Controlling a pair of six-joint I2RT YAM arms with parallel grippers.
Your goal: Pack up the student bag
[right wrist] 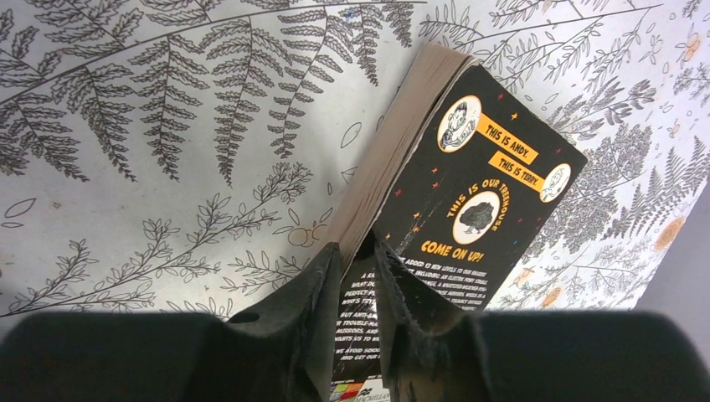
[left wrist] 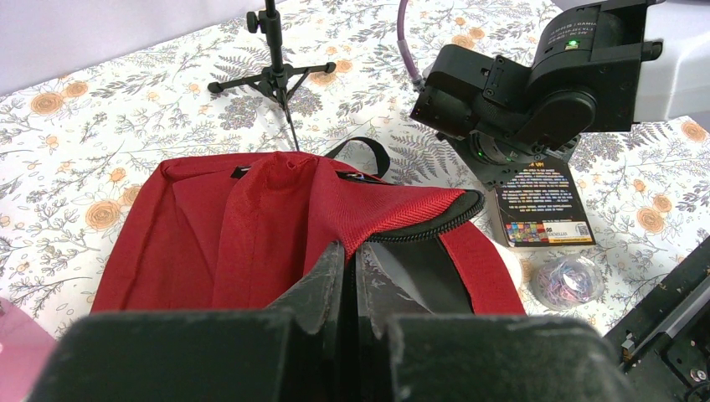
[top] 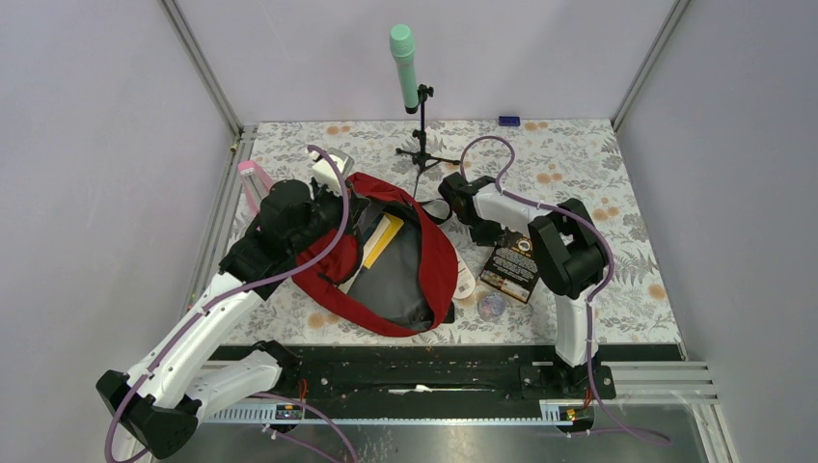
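The red bag (top: 439,275) lies on its back with its mouth spread, a yellow item (top: 383,241) showing inside. My left gripper is shut on the bag's red edge beside the zipper. A thick black book (right wrist: 469,193) lies on the cloth right of the bag, printed cover up. Over its page-edge side is my right gripper, part open: one finger (right wrist: 322,280) by the pages, the other (right wrist: 402,293) above the cover. Whether the fingers touch the book is hard to tell.
A clear round tub (left wrist: 568,282) of small coloured bands sits near the book and the bag's right side. Behind stands a black tripod (top: 422,145) holding a green tube. A small blue object (top: 508,122) lies at the back edge. The table's right side is free.
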